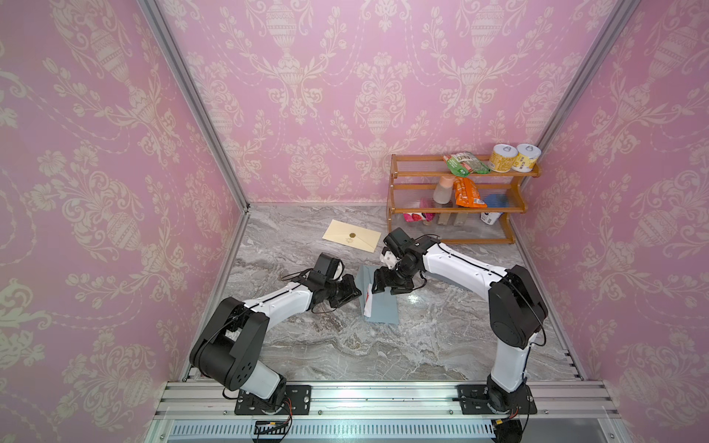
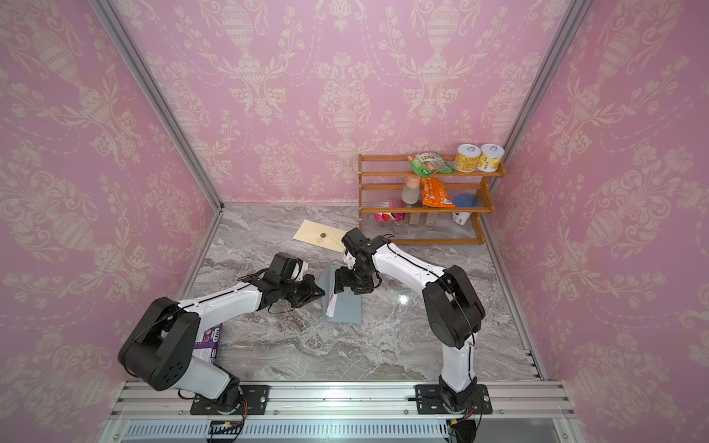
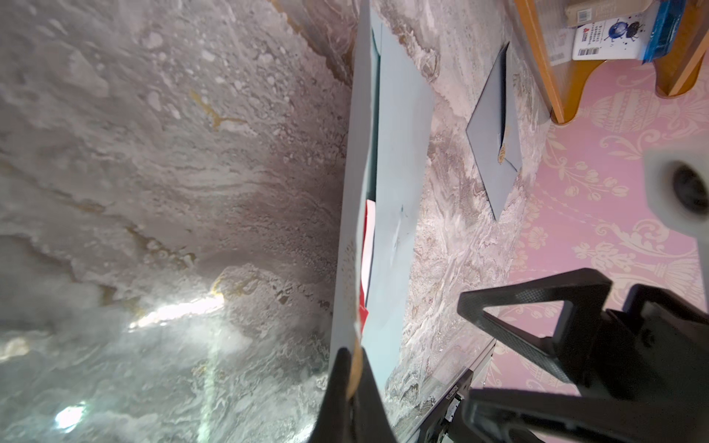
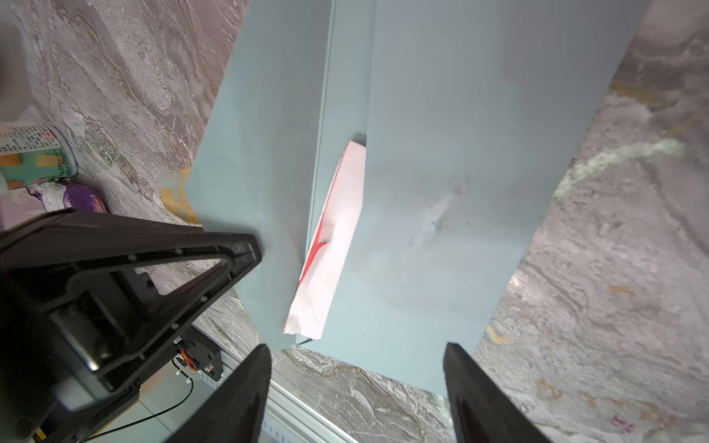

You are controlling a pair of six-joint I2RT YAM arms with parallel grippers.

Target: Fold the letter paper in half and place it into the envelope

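Observation:
The blue-grey envelope (image 1: 382, 310) stands partly folded near the middle of the table, its left flap raised and a white strip with red (image 4: 332, 243) showing in the crease. My left gripper is shut on the thin edge of that raised flap. Over the wider right panel is my right gripper, its fingers apart and nothing gripped between them. A cream envelope (image 1: 352, 235) with a dark round seal lies flat behind the blue-grey envelope.
A wooden shelf (image 1: 450, 241) with cans, bags and a bottle stands at the back right. A purple package (image 2: 208, 344) lies under the left arm. The front middle of the table is clear.

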